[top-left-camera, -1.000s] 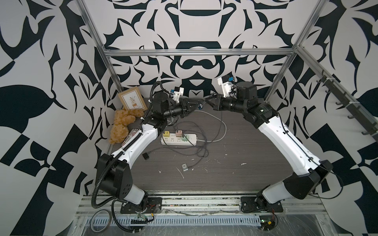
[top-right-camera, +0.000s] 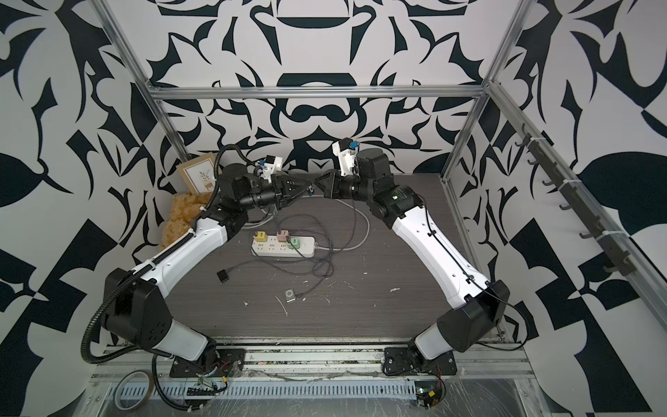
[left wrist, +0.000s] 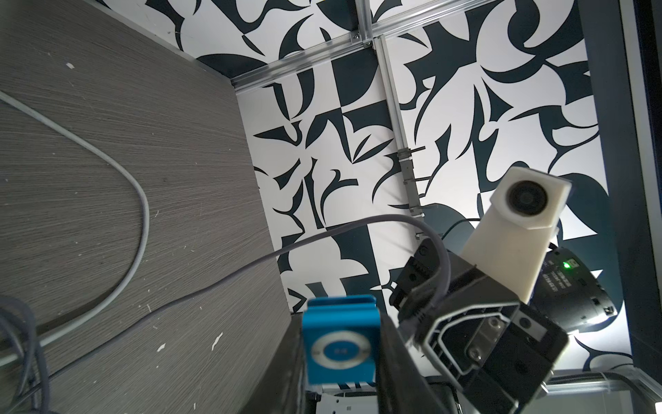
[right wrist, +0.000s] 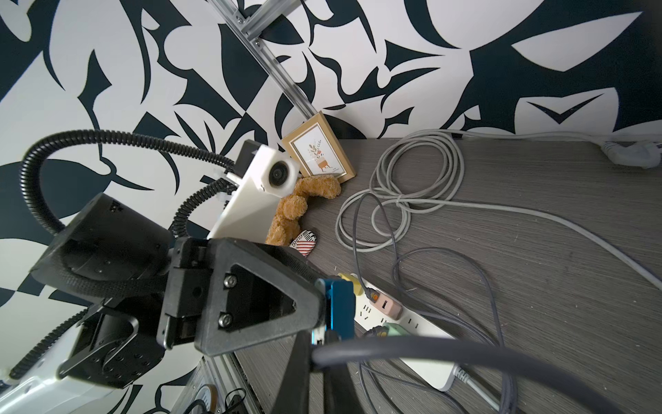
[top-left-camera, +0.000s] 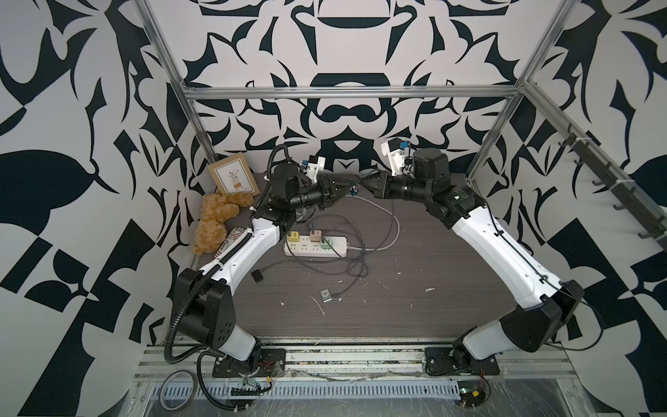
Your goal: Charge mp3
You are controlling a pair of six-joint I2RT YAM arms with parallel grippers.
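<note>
A small blue mp3 player [left wrist: 341,345] with a pale round control ring faces the camera in the left wrist view, pinched between the fingers of my left gripper. In the right wrist view the player [right wrist: 340,307] appears edge-on, in front of the left arm's fingers. My right gripper is shut on a dark grey charging cable [right wrist: 441,350], which arcs away across the foreground. Seen from the top left view, the two grippers meet tip to tip above the back of the table. The cable's plug end is hidden, so I cannot tell whether it sits in the player.
A white power strip [top-left-camera: 335,245] with yellow, pink and green plugs lies below the left gripper. Loose cables tangle around it, with two other cable ends nearby. A teddy bear [top-left-camera: 210,221] and a picture frame [top-left-camera: 234,174] stand at left. The right tabletop is clear.
My right gripper has shifted slightly left and a little down, closing the gap to the player. The left arm has moved slightly down.
</note>
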